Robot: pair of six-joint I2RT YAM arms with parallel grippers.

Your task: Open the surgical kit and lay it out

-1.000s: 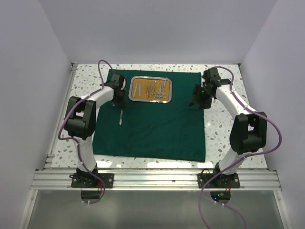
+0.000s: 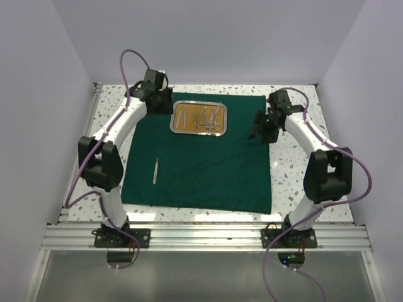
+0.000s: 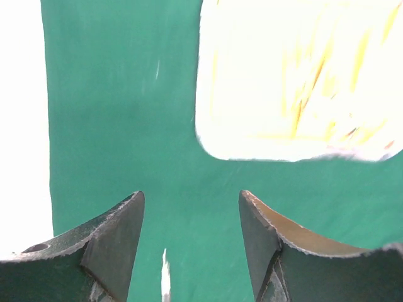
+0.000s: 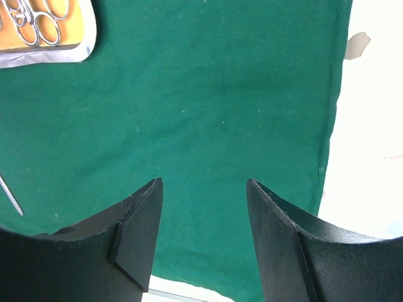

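A metal tray point(image 2: 199, 133) with an orange inside sits at the back middle of the green cloth point(image 2: 208, 173). In it lie slim instruments point(image 2: 181, 118) on its left and scissor-like tools point(image 2: 210, 126) on its right. One thin silver instrument point(image 2: 155, 171) rests alone on the cloth's left half, roughly upright in the top view. My left gripper point(image 2: 165, 108), beside the tray's left edge, is open and empty; its fingers point(image 3: 119, 233) frame cloth and the tip of the thin instrument. On the right, my gripper point(image 2: 259, 129) hangs over the cloth's right side, its fingers point(image 4: 141, 220) apart with nothing between them.
Speckled table point(image 2: 296, 173) shows along both sides of the cloth. Most of the cloth's middle and front is bare. The left wrist view is overexposed, so the tray's contents wash out there.
The thin instrument was carried forward from near the tray's left and now lies on the cloth, let go. My left gripper has moved back toward the tray. The right arm looks still.
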